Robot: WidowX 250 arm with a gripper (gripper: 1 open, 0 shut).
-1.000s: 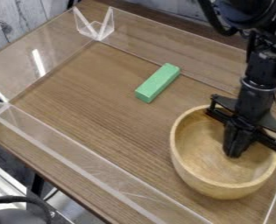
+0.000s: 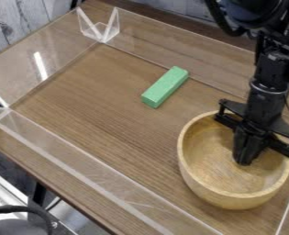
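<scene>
A large tan wooden bowl (image 2: 220,184) stands at the front right of the wooden table. My black gripper (image 2: 245,149) reaches down from the upper right into the bowl's back part, its tips low inside it. It looks shut; whether anything is between its fingers is hidden.
A green block (image 2: 165,86) lies on the table (image 2: 79,119) behind and left of the bowl. A clear plastic piece (image 2: 99,26) is at the back left. The middle and left of the table are clear except for the green block and the plastic piece. A black object (image 2: 18,222) is at the bottom left corner.
The gripper and bowl have barely moved.
</scene>
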